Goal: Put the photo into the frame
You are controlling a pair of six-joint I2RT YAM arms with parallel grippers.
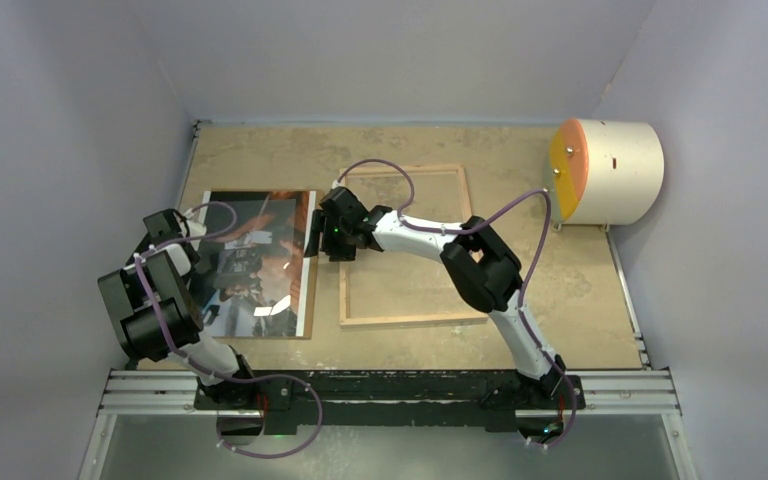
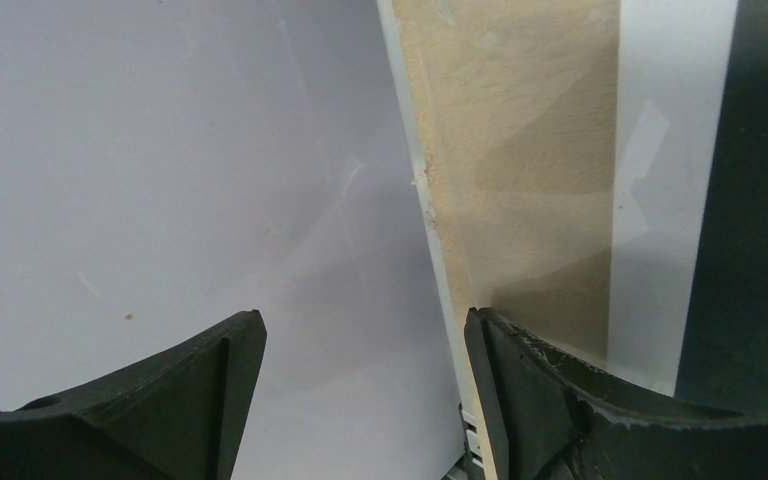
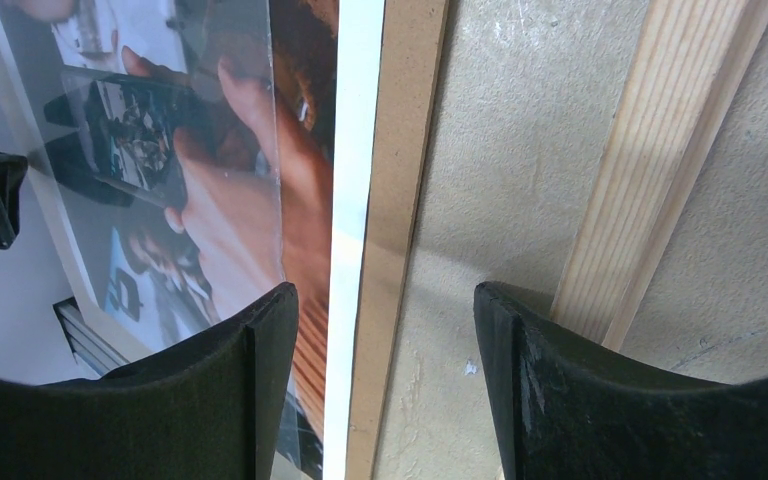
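Observation:
The photo (image 1: 250, 265), dark with white side borders, lies flat at the left of the table, its brown backing edge (image 3: 395, 190) showing along the right. To its right is the empty wooden frame (image 1: 410, 321). My left gripper has its fingers apart with nothing between them, beside the photo's left border (image 2: 660, 200). My right gripper is open at the photo's right edge. One of its fingers (image 3: 250, 350) appears over the photo, the other near the frame's left rail (image 3: 640, 150); contact cannot be told.
A white drum-shaped cabinet (image 1: 620, 170) with an orange and yellow front stands at the far right. The left wall (image 2: 210, 200) is close to my left gripper. Bare table (image 1: 530, 290) lies right of the frame.

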